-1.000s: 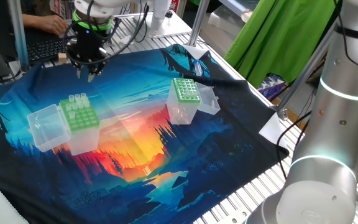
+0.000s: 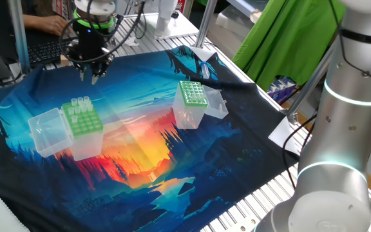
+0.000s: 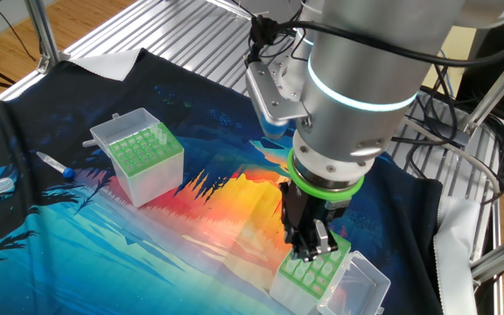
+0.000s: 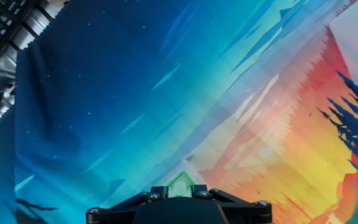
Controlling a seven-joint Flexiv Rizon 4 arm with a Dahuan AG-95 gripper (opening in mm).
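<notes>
My gripper (image 2: pixel 89 78) hangs at the back left of the cloth in exterior view 1, its fingertips apart and nothing visible between them. In front of and below it stands a clear box with a green rack (image 2: pixel 90 122); several clear tubes (image 2: pixel 81 103) sit in the rack's back part. Exterior view 2 has the gripper (image 3: pixel 311 250) overlapping that rack (image 3: pixel 315 273). Between the fingers in the wrist view shows a green corner with a pale round spot (image 4: pixel 179 185). A second clear box with a green rack (image 2: pixel 193 94) stands to the right, its slots seemingly empty.
Both boxes have their clear lids (image 2: pixel 50 133) (image 2: pixel 216 103) swung open to the side. A blue-capped pen (image 3: pixel 56 165) lies on the patterned cloth near the second box. A keyboard (image 2: pixel 46 51) and a person's hand (image 2: pixel 55 25) are beyond the back edge. Clear cloth separates the boxes.
The large arm links at the right have shifted slightly left. The gripper's mount has turned or shifted a little, while the fingertips stay almost in place. Boxes and tubes have not moved.
</notes>
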